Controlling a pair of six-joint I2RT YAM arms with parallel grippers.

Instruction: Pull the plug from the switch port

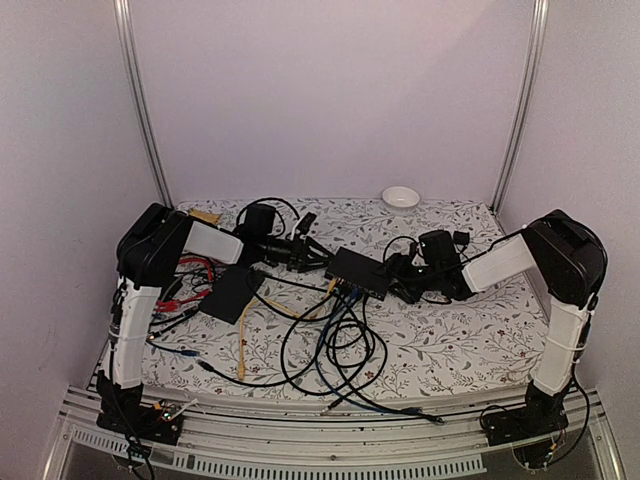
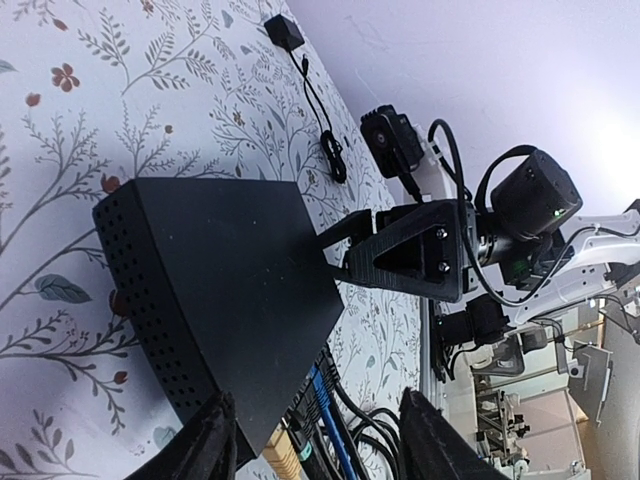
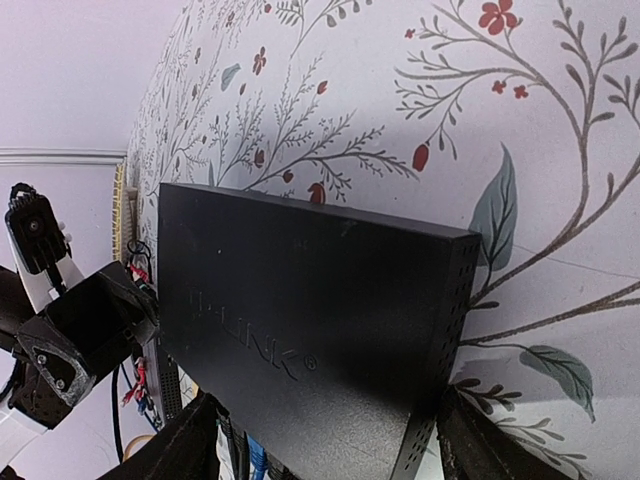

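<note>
The black switch (image 1: 355, 271) lies between my two grippers, its cabled side toward the front. A yellow plug (image 2: 282, 455) and a blue cable (image 2: 335, 420) show at its port edge in the left wrist view. My left gripper is open near the switch's left end; the yellow plug appears between its fingers in that view, not gripped. At the right end, my right gripper is also open, with a corner of the switch (image 3: 310, 320) between its spread fingers. Whether those fingers touch the casing, I cannot tell.
Black and blue cables (image 1: 345, 350) loop across the table in front of the switch. Another dark box (image 1: 232, 293) lies to the left, near red cables (image 1: 178, 303). A white bowl (image 1: 401, 198) stands at the back. The front right of the table is free.
</note>
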